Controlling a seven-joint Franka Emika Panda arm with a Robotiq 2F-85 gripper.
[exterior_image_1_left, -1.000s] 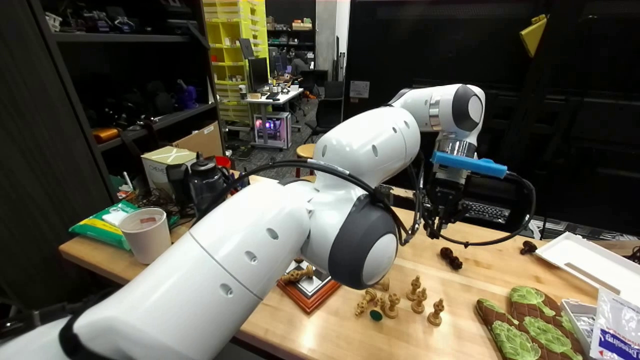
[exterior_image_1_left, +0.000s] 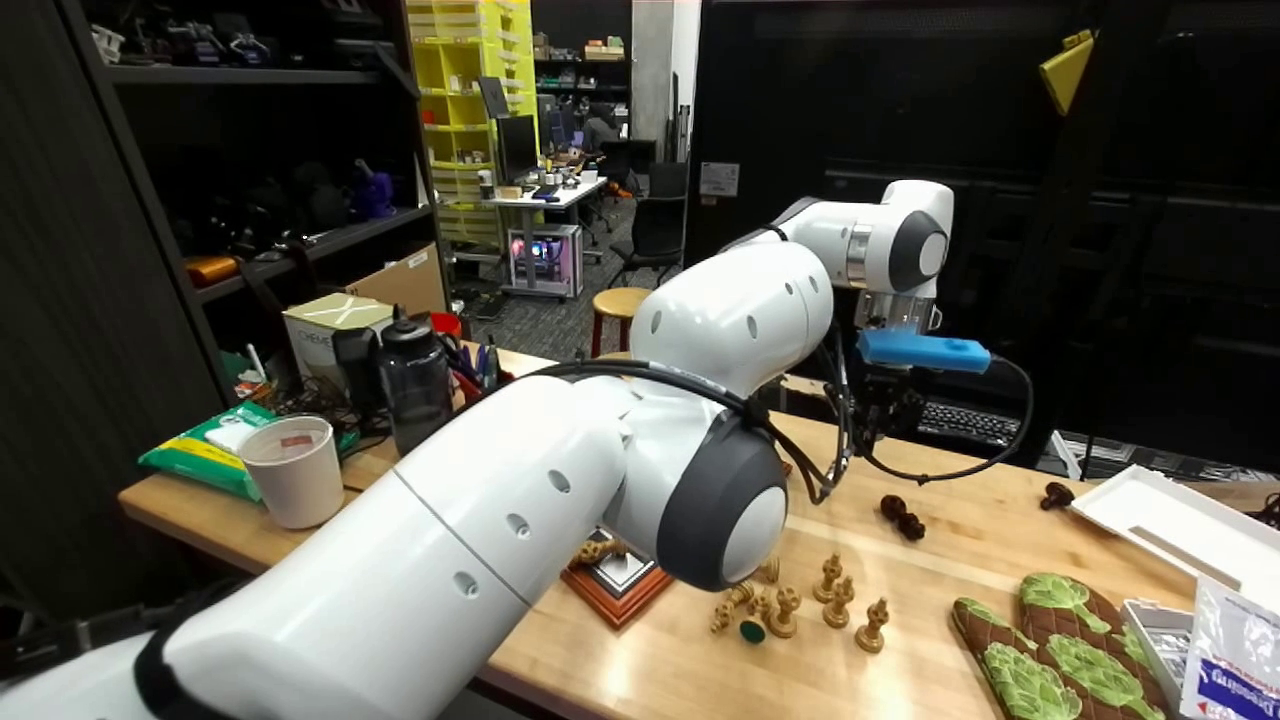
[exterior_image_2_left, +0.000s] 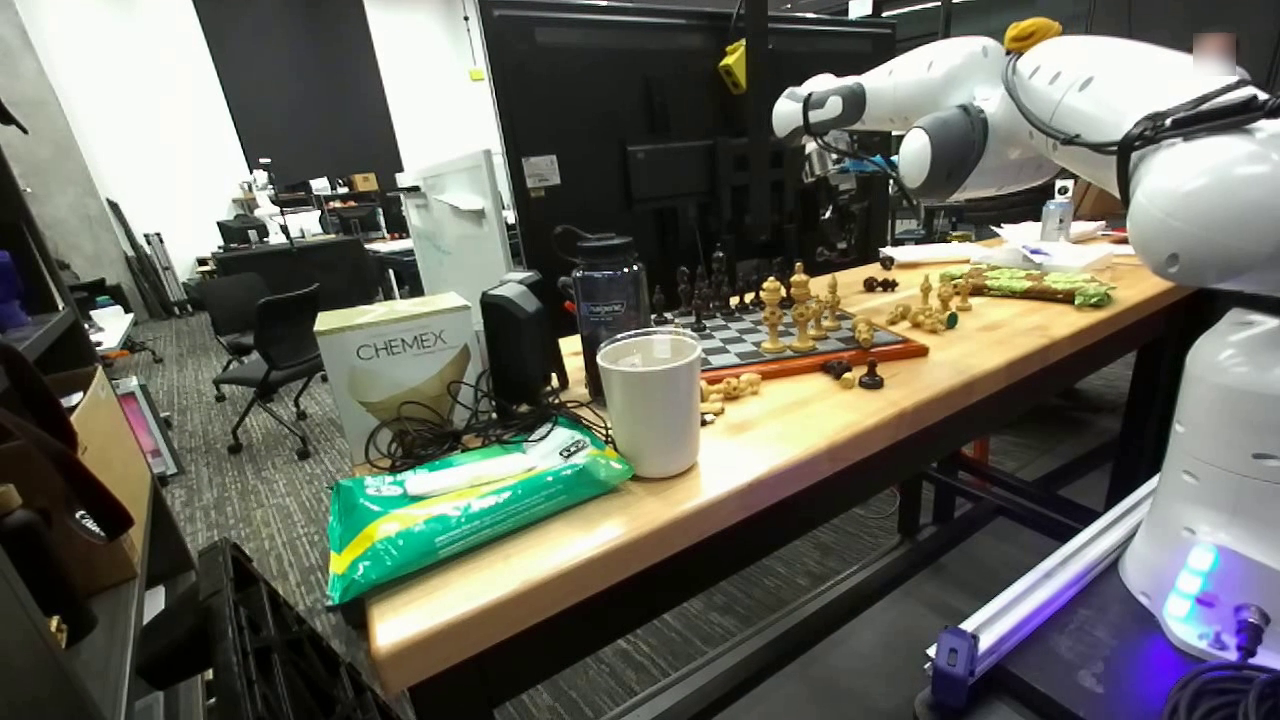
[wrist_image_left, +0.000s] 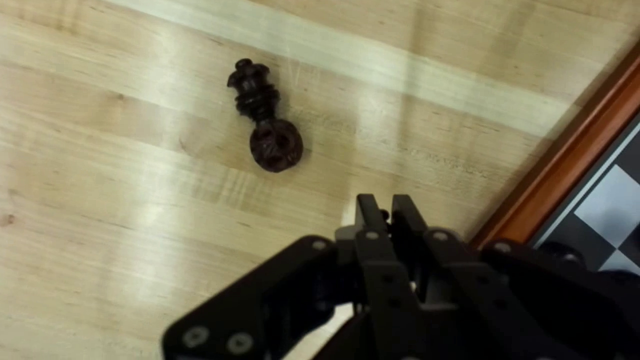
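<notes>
In the wrist view my gripper is nearly closed, its fingers holding a small dark piece (wrist_image_left: 384, 214) of which only a knob shows; the rest is hidden. A dark chess piece (wrist_image_left: 276, 144) lies on its side on the wood, ahead and left of the fingertips. To their right is the red-brown rim of the chessboard (wrist_image_left: 558, 153). Exterior view 2 shows the board (exterior_image_2_left: 906, 350) with dark and light pieces standing on it. The arm hides most of the board in exterior view 1.
Several light pieces (exterior_image_1_left: 836, 600) stand or lie on the near table, beside patterned oven mitts (exterior_image_1_left: 1044, 654). A white tray (exterior_image_1_left: 1188, 516) is at the right. A white cup (exterior_image_2_left: 654, 408) and dark bottle (exterior_image_2_left: 608, 294) stand past the board's other end. Bare wood surrounds the fallen dark piece.
My gripper has come down and shifted slightly toward the left in exterior view 1. The pieces on the table in view lie as before.
</notes>
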